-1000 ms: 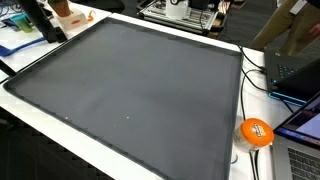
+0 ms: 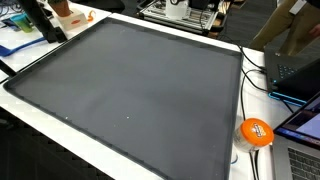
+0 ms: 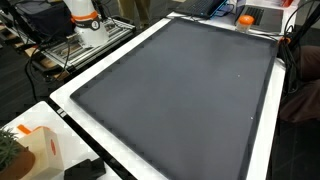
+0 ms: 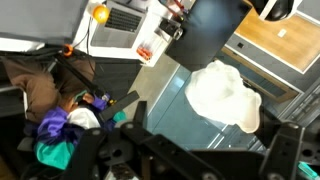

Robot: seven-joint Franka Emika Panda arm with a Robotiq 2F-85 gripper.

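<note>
Dark parts of my gripper frame the bottom of the wrist view, its fingers apart. A white, irregular shape [image 4: 222, 95] appears in line with the gap; I cannot tell what it is or how far away it lies. Neither exterior view shows the gripper. The dark grey board [image 2: 135, 85] is bare in both exterior views, with a white border around it. An orange-topped white round object [image 2: 254, 134] stands beside the board, near its corner in exterior view 2.
A laptop [image 2: 292, 82] and cables are beside the board. The white robot base [image 3: 86, 24] with an orange band stands off another side. A plant pot [image 3: 14, 155] and a wooden block [image 3: 42, 150] are at the near left. A person in coloured clothing sits below in the wrist view.
</note>
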